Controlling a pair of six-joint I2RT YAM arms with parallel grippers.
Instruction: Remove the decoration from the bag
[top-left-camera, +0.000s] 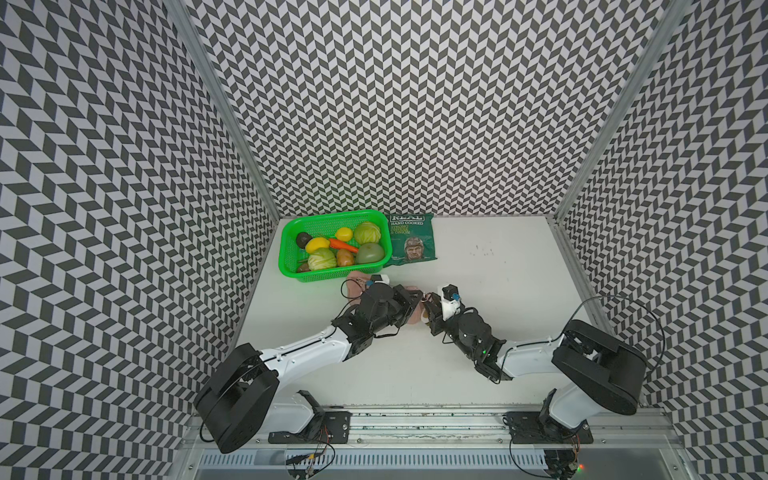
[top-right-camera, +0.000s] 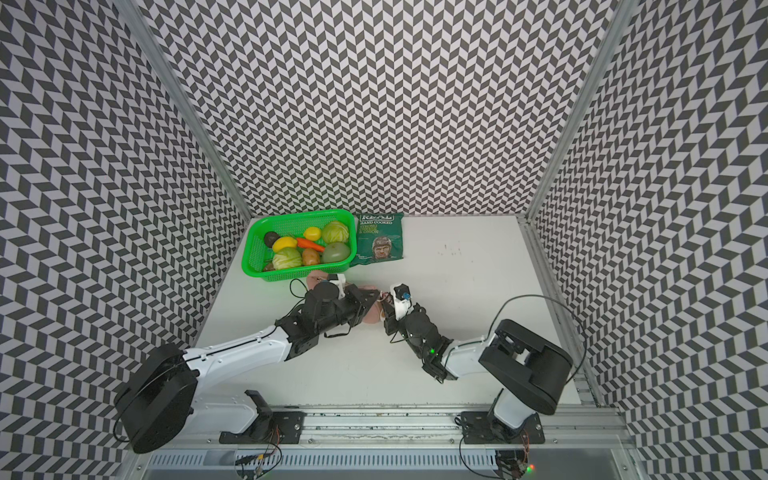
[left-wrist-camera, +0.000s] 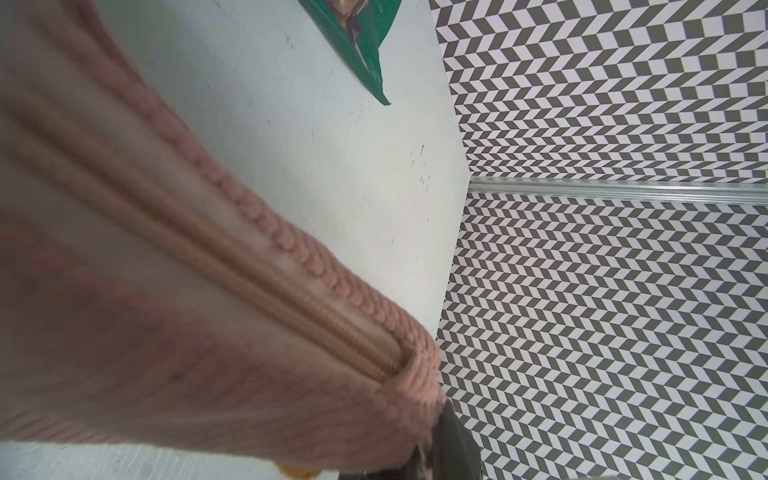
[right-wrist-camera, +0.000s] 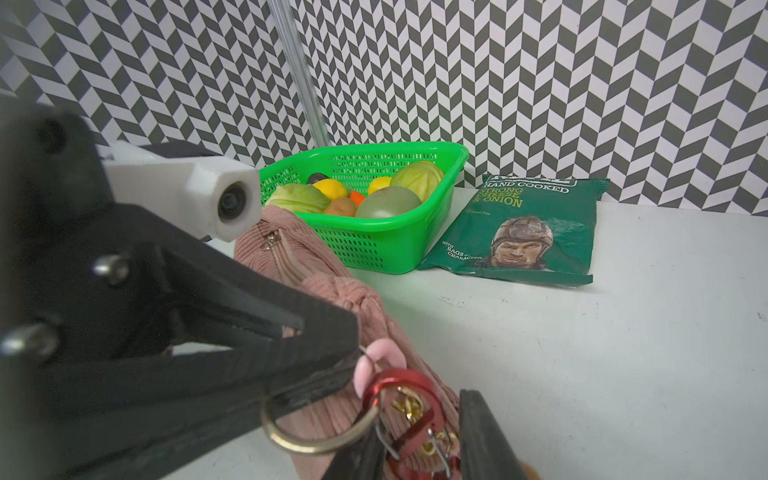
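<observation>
The pink knitted zip bag lies along the table, its zip facing up in the left wrist view. A decoration hangs at its near end: red clasp (right-wrist-camera: 436, 400), brass ring (right-wrist-camera: 320, 442), pink loop (right-wrist-camera: 382, 354) and small gold pieces. My left gripper is shut at the bag's end, its tip against the pink loop; whether the loop or ring is pinched is unclear. My right gripper stands part open, one of its fingers (right-wrist-camera: 482, 440) on each side of the red clasp. The decoration's lower part is out of view.
A green basket (top-left-camera: 288, 260) of toy fruit and vegetables stands behind the bag. Beside it lies a green crisp packet (top-left-camera: 412, 236). The right side of the white table (top-left-camera: 500, 272) is clear.
</observation>
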